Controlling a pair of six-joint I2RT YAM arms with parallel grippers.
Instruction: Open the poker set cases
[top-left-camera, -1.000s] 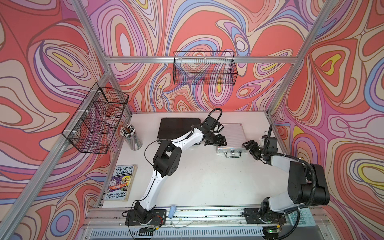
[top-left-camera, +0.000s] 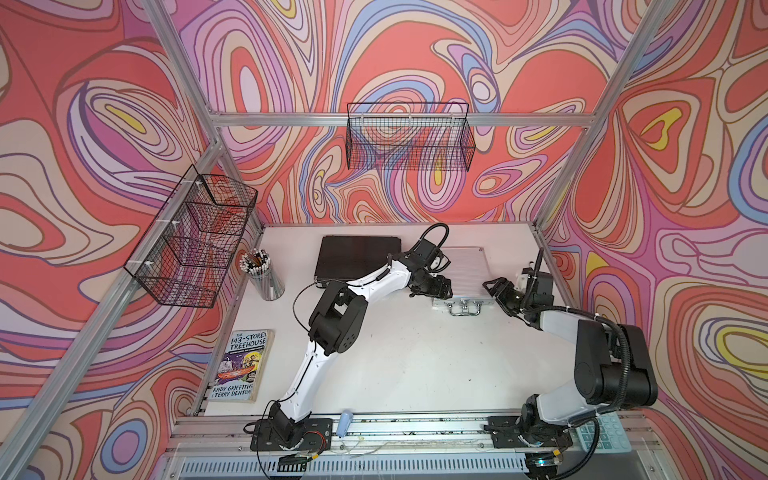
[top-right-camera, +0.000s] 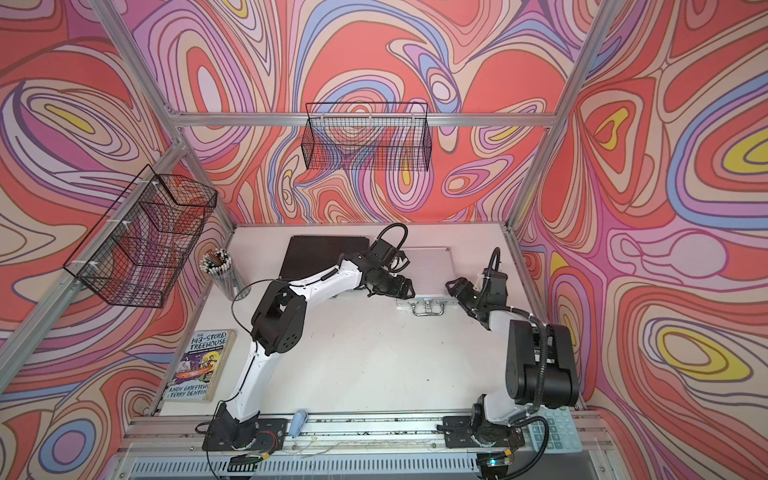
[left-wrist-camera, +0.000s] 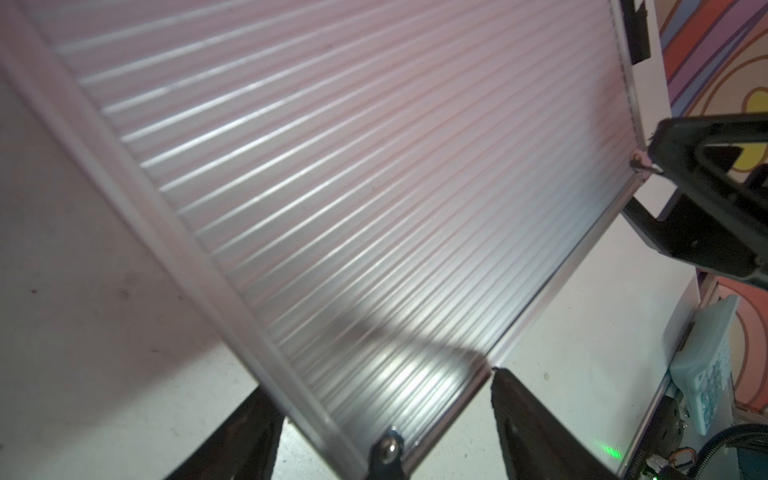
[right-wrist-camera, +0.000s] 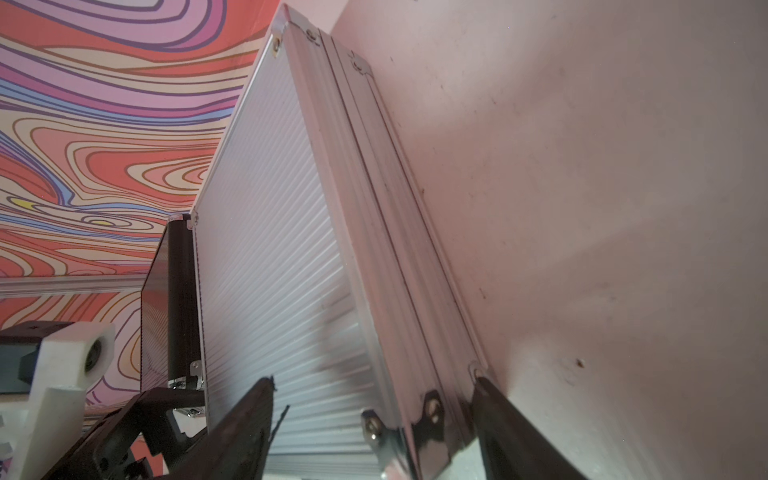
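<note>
A silver case (top-left-camera: 465, 268) with a ribbed lid lies flat at the back right of the table, its chrome handle (top-left-camera: 464, 309) facing the front. Its lid is down; only a thin seam shows along the side in the right wrist view. My left gripper is at one front corner of the case, its fingers apart on either side of that corner. At the other front corner is my right gripper, open, with the corner between its spread fingers. To the left lies a dark flat case (top-left-camera: 358, 254), partly hidden behind the left arm.
A metal cup of sticks (top-left-camera: 266, 280) stands at the left, with a book (top-left-camera: 241, 365) in front of it. Wire baskets (top-left-camera: 410, 144) hang on the back and left. The table's front middle (top-left-camera: 424, 368) is clear.
My left gripper has shifted slightly toward the table's front and lower at the corner. The right gripper has edged a little left, closer to the silver case. The lid looks the same.
</note>
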